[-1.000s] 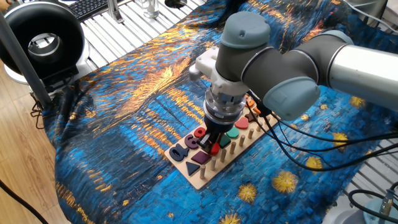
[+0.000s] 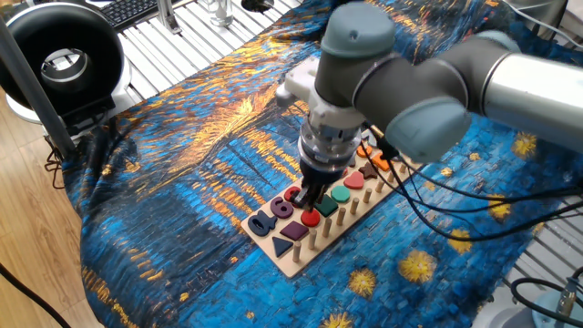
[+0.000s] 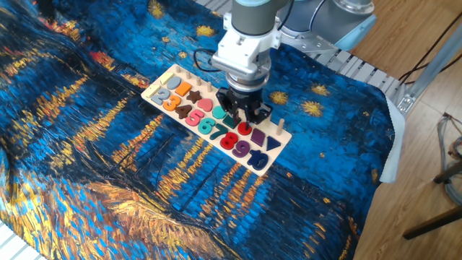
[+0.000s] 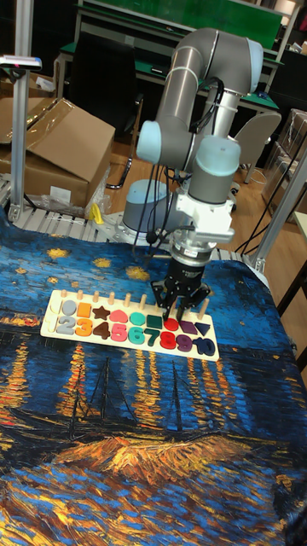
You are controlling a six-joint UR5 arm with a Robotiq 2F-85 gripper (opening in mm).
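Note:
A light wooden puzzle board (image 2: 290,265) lies on the patterned cloth, with coloured number pieces, flat shapes and a row of short pegs. My gripper (image 3: 244,121) points down above the board, near the red circle (image 2: 311,218) and the red 8 (image 3: 229,140). In exterior view 3 the black gripper (image 4: 182,310) covers part of the shape row close to the purple and dark green pieces. The purple 9 (image 2: 282,208) and the purple parallelogram (image 2: 294,230) lie beside its fingertips. Whether its fingers are apart or together is too small and dark to make out.
The blue, orange and black cloth (image 3: 108,209) has wide free room around the board. Cables hang along the arm, over the cloth. A cardboard box (image 4: 68,150) stands behind the table, and a round black device (image 2: 64,68) is by its edge.
In exterior view 1 the fingertips have shifted slightly up the image, uncovering more of the purple 9 and the red circle. The arm's nearer joints have shifted slightly. The board looks unmoved.

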